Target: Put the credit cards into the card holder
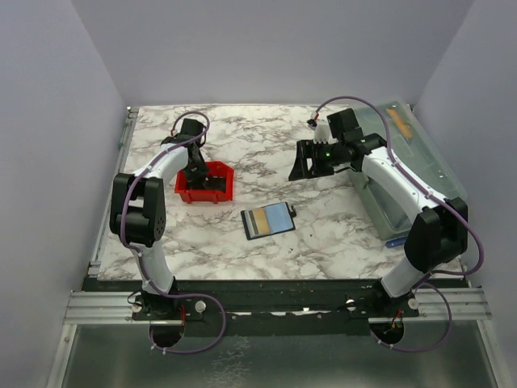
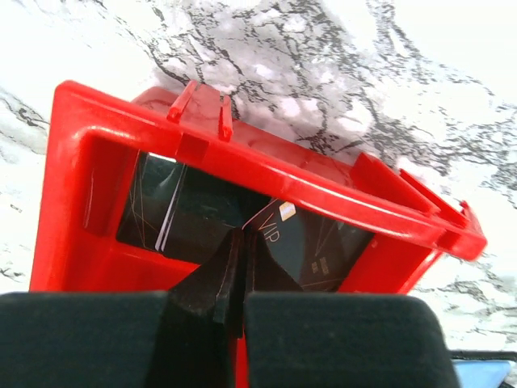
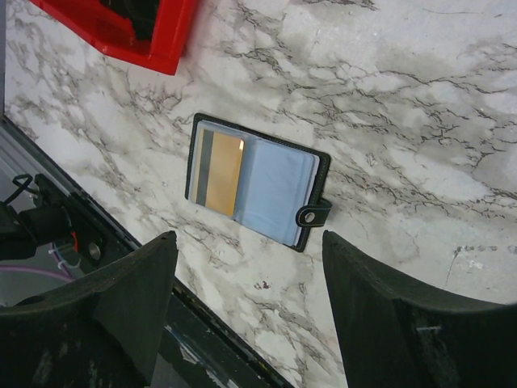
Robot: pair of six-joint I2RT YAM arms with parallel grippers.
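Dark cards (image 2: 315, 255), one lettered VIP, lie inside a red plastic tray (image 1: 228, 186) at the left of the table. My left gripper is down in that tray over the cards, shut, with nothing visible held. The open card holder (image 1: 268, 221) lies flat in the middle front, with grey, gold and blue sections and a snap tab (image 3: 312, 215). My right gripper (image 1: 311, 158) hangs open above the table to the right of the holder, its fingers wide apart in the right wrist view.
A large clear bin (image 1: 388, 218) stands along the right side behind the right arm. The back middle of the marble table (image 1: 262, 137) is bare, as is the area around the holder.
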